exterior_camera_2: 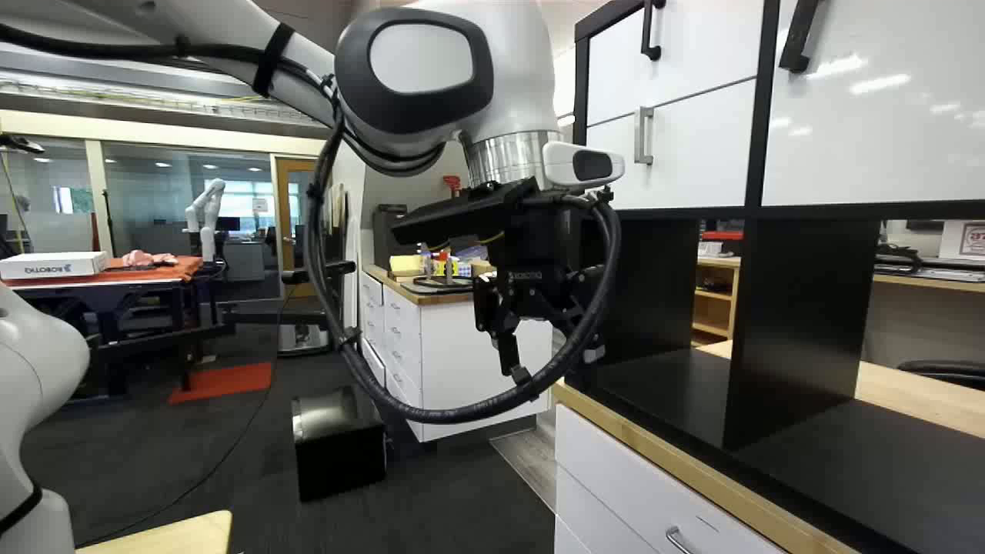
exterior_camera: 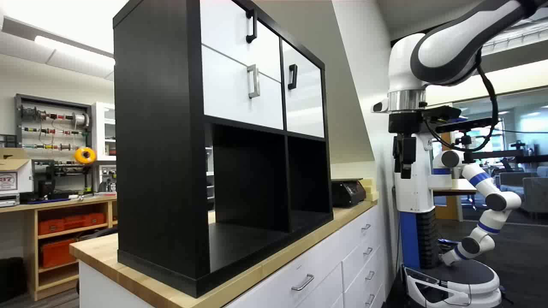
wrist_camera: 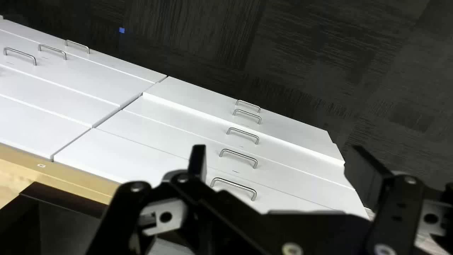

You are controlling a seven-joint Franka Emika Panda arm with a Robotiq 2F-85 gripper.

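My gripper is open, its two black fingers wide apart with nothing between them in the wrist view. Below it, white drawer fronts with metal handles (wrist_camera: 238,158) fill the background. In exterior view 2 the gripper (exterior_camera_2: 554,365) hangs pointing down in front of the black cabinet (exterior_camera_2: 672,397), clear of it. The cabinet's white doors carry black handles (exterior_camera: 293,77) and one silver handle (exterior_camera: 253,81); all look closed. Its lower compartments (exterior_camera: 251,179) are open and show nothing inside.
The cabinet stands on a wooden countertop (exterior_camera: 272,264) above white drawers (exterior_camera: 308,264). A dark device (exterior_camera: 348,192) sits at the counter's far end. A black cable loop (exterior_camera_2: 443,412) hangs round the gripper. A black box (exterior_camera_2: 338,443) lies on the floor, which is otherwise largely clear nearby.
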